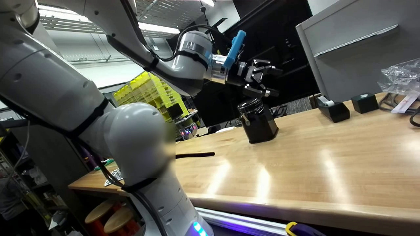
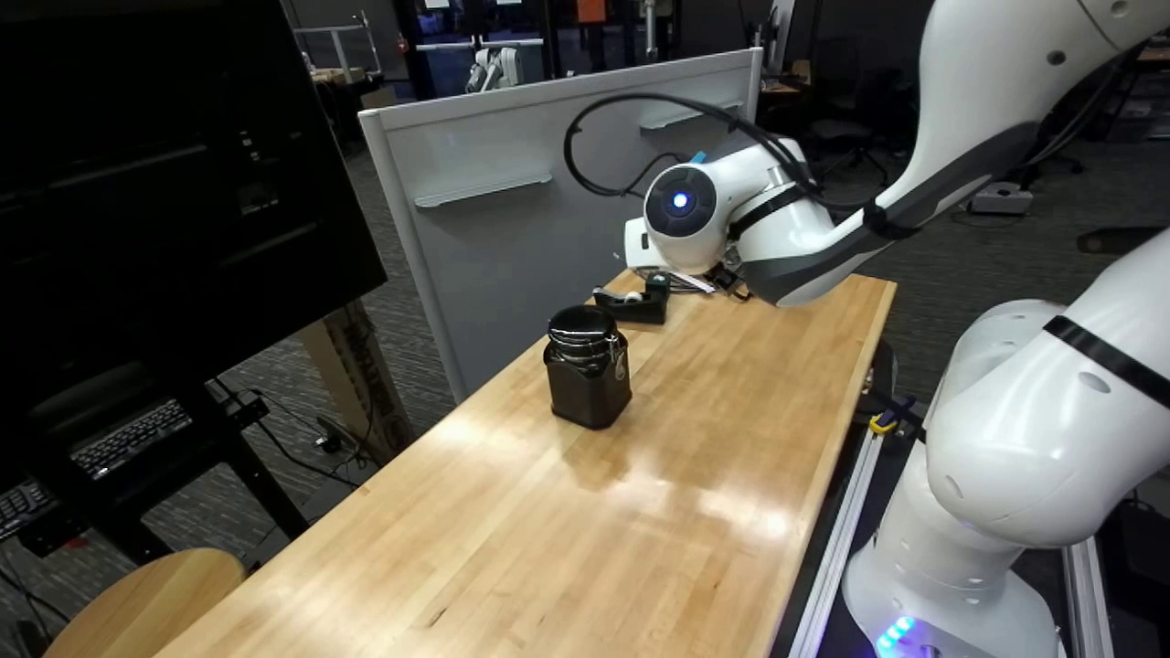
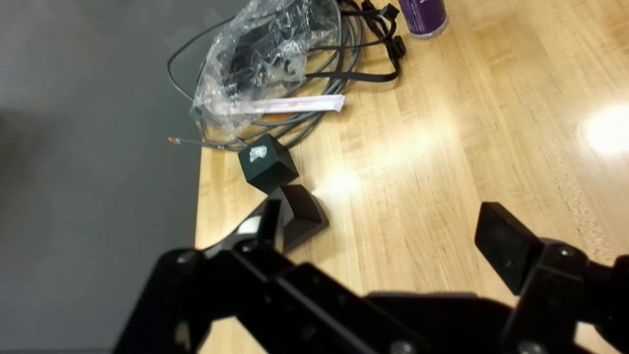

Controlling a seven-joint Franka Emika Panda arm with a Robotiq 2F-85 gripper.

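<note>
A black lidded canister (image 1: 258, 124) with a metal clasp stands upright on the wooden table; exterior view 2 also has this canister (image 2: 588, 373), its lid down. My gripper (image 1: 271, 82) hangs in the air above the table, apart from the canister. In the wrist view the two fingers of the gripper are spread wide, with the end of the tape dispenser and bare table visible between them. The canister does not appear in the wrist view. From exterior view 2 the arm's wrist hides the fingers.
A black tape dispenser (image 1: 333, 108) and a dark small box (image 1: 364, 103) sit by the grey partition (image 2: 494, 208). Beyond them lie cables and a clear plastic bag (image 3: 265, 59), with a purple can (image 3: 423, 14) nearby. Much of the table (image 2: 680, 493) is clear.
</note>
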